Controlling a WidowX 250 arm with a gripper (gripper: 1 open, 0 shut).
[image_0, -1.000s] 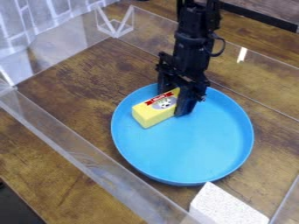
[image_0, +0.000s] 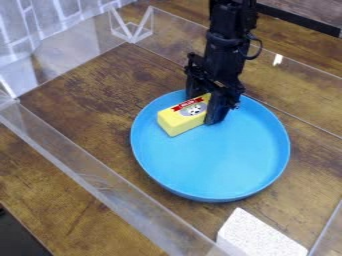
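A yellow block (image_0: 178, 121) with a red stripe and a small printed picture lies on the back left part of a round blue plate (image_0: 214, 165). The black gripper (image_0: 207, 106) reaches down from the top of the view onto the block's right end and is shut on it. Its fingertips are dark and partly merge into one another, so their exact contact is hard to see.
The plate rests on a brown wooden surface (image_0: 80, 120) inside clear plastic walls. A white block (image_0: 261, 236) lies at the front right. The wood left of the plate is clear.
The gripper and the yellow block have shifted very slightly; the block sits a little more to the right than before.
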